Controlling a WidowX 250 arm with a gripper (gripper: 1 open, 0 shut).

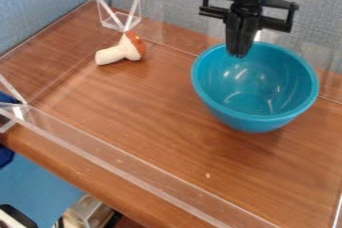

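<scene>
My black gripper (pixel 241 46) hangs over the back-left rim of a large turquoise bowl (pixel 257 100), its fingers shut with nothing visible between them. Whether the fingertips reach inside the bowl or stay above it is hard to tell. A small pale toy (pixel 118 54) with an orange patch, perhaps a mushroom, lies on the wooden surface at the back left, apart from the bowl.
Clear plastic walls (pixel 160 186) edge the wooden surface (pixel 147 132), with angular clear pieces at the left corners. A dark blue object sits beyond the left edge. The middle and front of the surface are clear.
</scene>
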